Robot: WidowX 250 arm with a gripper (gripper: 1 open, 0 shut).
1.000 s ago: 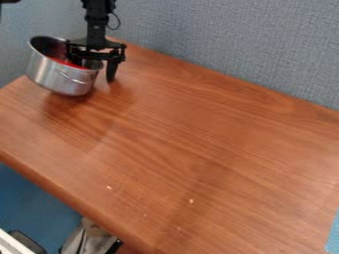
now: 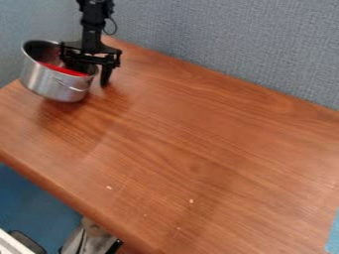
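A stainless steel pot [image 2: 54, 84] with something red [image 2: 61, 68] inside stands at the far left corner of the wooden table. My black gripper [image 2: 89, 63] is over the pot's back right rim, open, with one finger over the inside and the other at the right, outside. Whether it touches the pot is unclear.
The wooden table [image 2: 199, 149] is otherwise clear apart from small specks. A grey padded wall [image 2: 225, 45] runs along the back. Some light and dark items lie below the table at the bottom left.
The pot and my gripper have moved slightly to the left, toward the table's left edge.
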